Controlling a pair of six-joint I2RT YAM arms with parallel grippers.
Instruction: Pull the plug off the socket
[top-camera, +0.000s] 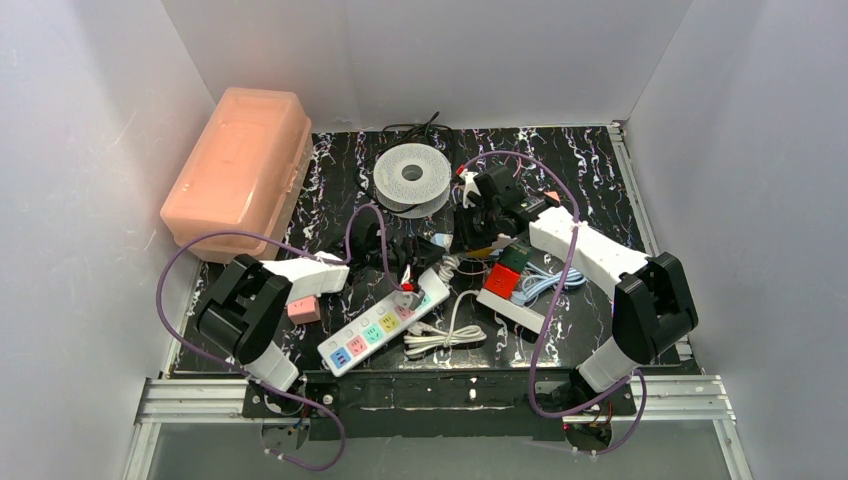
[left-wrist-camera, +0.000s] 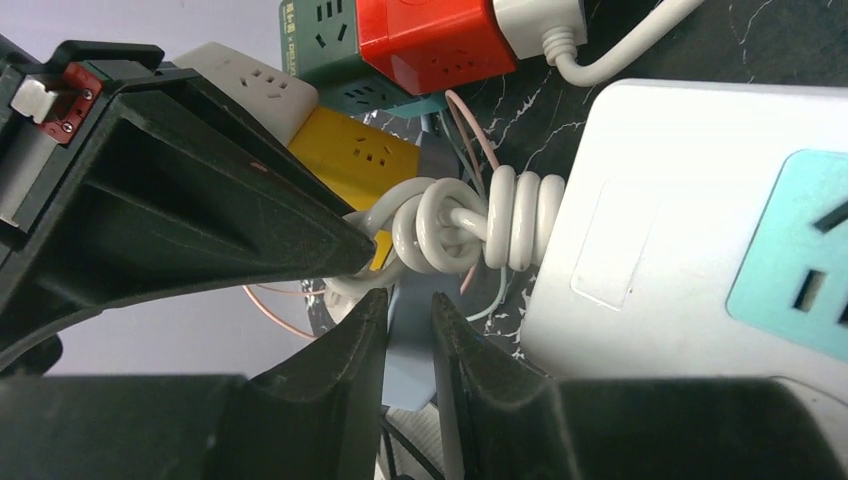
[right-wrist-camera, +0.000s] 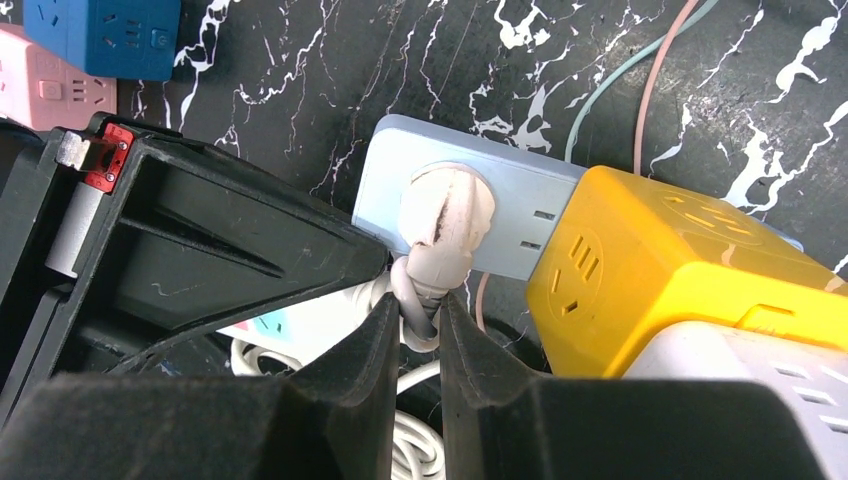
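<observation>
A light-blue socket (right-wrist-camera: 525, 210) lies at the centre with a white plug (right-wrist-camera: 446, 215) in its face. My right gripper has its fingertips at the plug's cord end, closed or nearly closed around it. My left gripper, also seen at centre in the top view, is shut on the end of the light-blue socket, beside the coiled white cord (left-wrist-camera: 520, 220). The left gripper's black body partly shows in the right wrist view.
A yellow adapter (right-wrist-camera: 620, 270) sits against the socket, with red (left-wrist-camera: 430, 35) and green (left-wrist-camera: 330, 55) blocks nearby. A white power strip (top-camera: 355, 335) lies front left, a peach case (top-camera: 230, 170) back left, a spool (top-camera: 410, 175) behind.
</observation>
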